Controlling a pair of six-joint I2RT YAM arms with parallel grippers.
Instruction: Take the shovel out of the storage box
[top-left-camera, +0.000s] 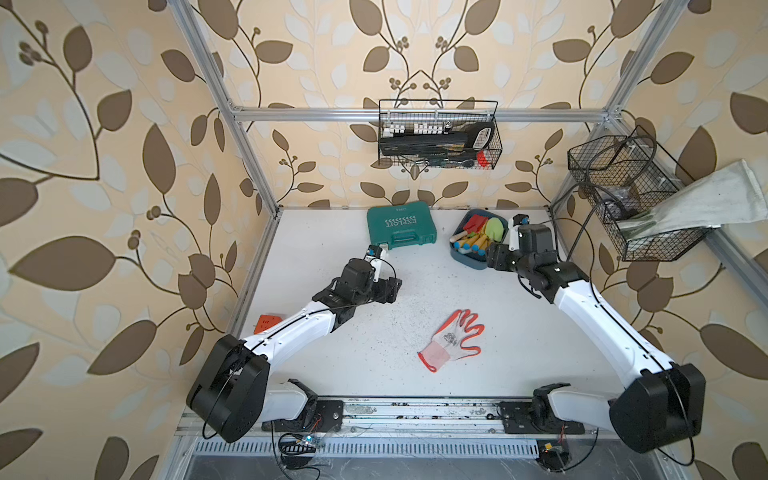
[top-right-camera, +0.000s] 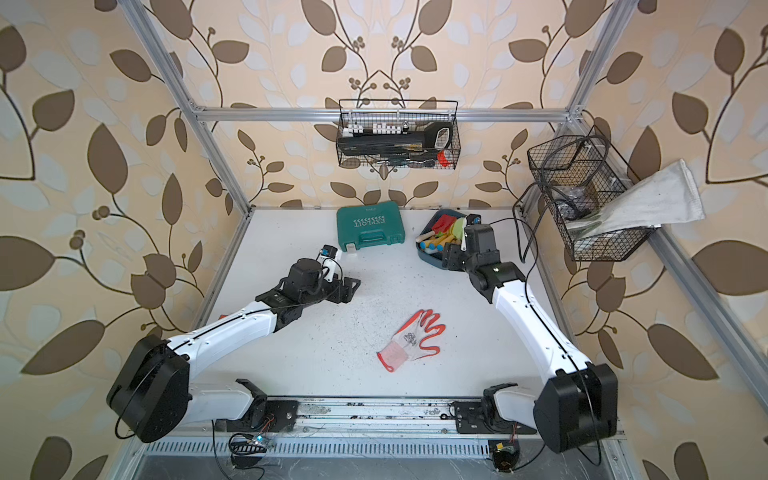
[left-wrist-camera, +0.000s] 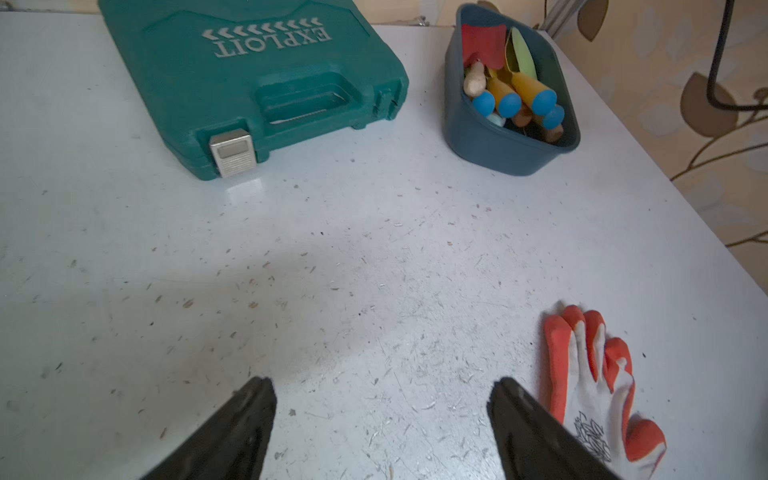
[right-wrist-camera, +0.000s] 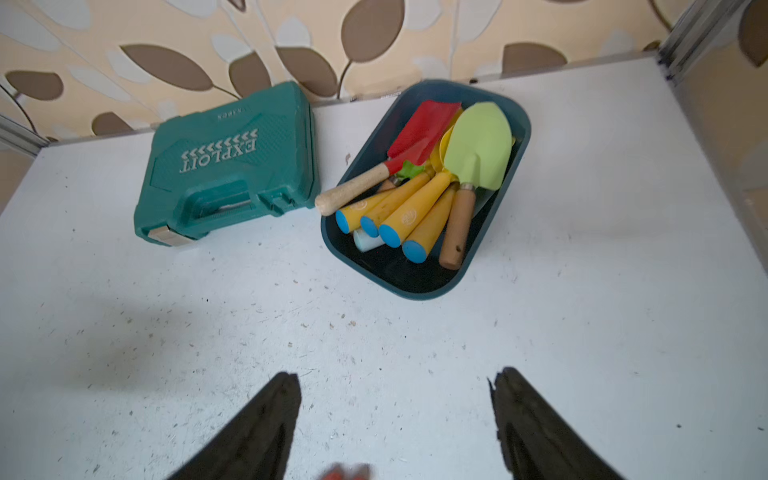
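Note:
The dark teal storage box (right-wrist-camera: 416, 280) sits at the back right, packed with shovels: a red one (right-wrist-camera: 424, 124) with a wooden handle, a pale green one (right-wrist-camera: 478, 140) and several yellow-handled tools (right-wrist-camera: 416, 204). My right gripper hovers just in front of and above the box, its fingers apart with nothing between them; it partly hides the box in both top views. My left gripper is open and empty over the middle-left of the table, short of the green case and facing the back.
A green case (left-wrist-camera: 264, 72) lies left of the box. A red-edged glove (top-left-camera: 450, 340) lies at front centre. Wire baskets (top-left-camera: 440, 136) hang on the back and right walls, with cables dangling near the right arm. The table's middle is clear.

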